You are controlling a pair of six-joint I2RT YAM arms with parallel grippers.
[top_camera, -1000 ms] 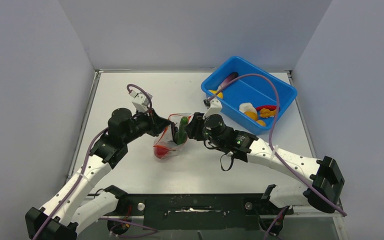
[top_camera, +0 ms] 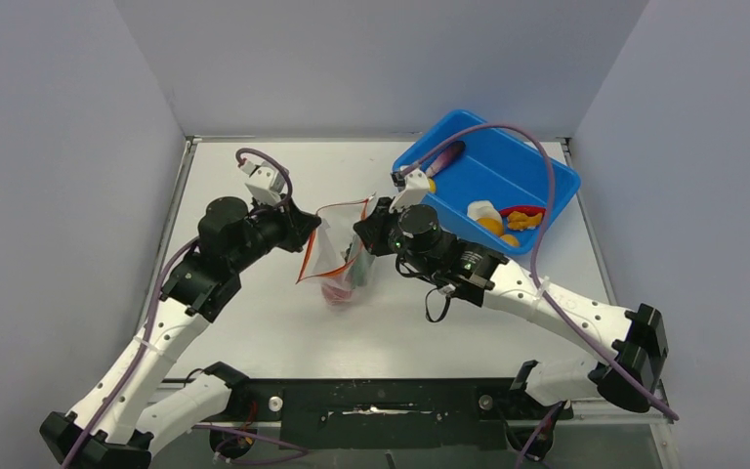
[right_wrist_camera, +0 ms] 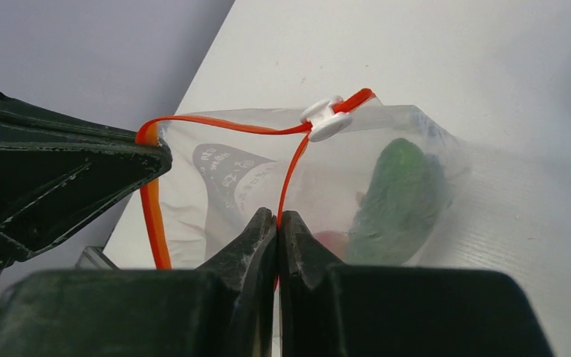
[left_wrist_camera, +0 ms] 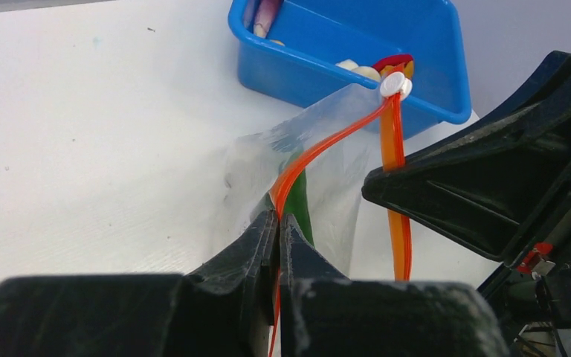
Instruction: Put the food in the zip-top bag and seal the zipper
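Observation:
The clear zip bag point(top_camera: 329, 244) with its orange zipper edge hangs between my two grippers, its mouth spread open. My left gripper is shut on the orange edge at one side. On the opposite side, my right gripper is shut on the bag's edge too. A white slider point(right_wrist_camera: 326, 119) sits at the corner where the orange strips meet. Inside the bag, a green food item point(right_wrist_camera: 398, 193) and a pinkish-red one point(right_wrist_camera: 332, 242) show blurred through the plastic; the red lies low in the bag.
A blue bin point(top_camera: 497, 161) at the back right holds a purple eggplant point(top_camera: 446, 158), a red pepper point(top_camera: 522, 210) and several other foods. The white table point(top_camera: 254, 332) is bare around the bag.
The bag's mouth has been pulled wider and turned, so the foods inside show less from above.

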